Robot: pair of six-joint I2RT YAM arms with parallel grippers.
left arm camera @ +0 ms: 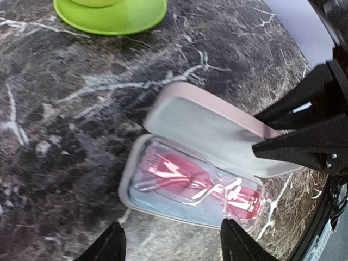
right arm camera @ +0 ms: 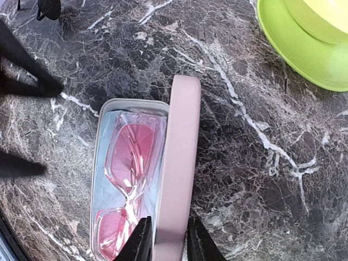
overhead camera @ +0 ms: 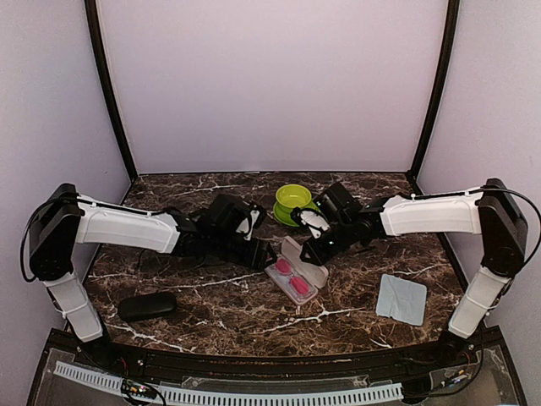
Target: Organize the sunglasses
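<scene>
An open pale pink case (overhead camera: pixel 270 277) lies in the middle of the table, with pink-lensed clear-framed sunglasses (left arm camera: pixel 189 178) inside, lenses up. Its lid (right arm camera: pixel 178 157) stands raised along the long side. The right gripper has one finger on each side of this lid, close against it; whether they press on it cannot be told. To the left of the case hovers my left gripper (overhead camera: pixel 262 254), open, nothing between its fingertips. In the left wrist view those tips are below the case's near edge.
Behind the case, a green bowl (overhead camera: pixel 293 196) sits on a green plate (left arm camera: pixel 136 19). A black case (overhead camera: pixel 147 306) rests at front left, and a pale folded cloth (overhead camera: pixel 401 299) at front right. The front middle of the table is bare.
</scene>
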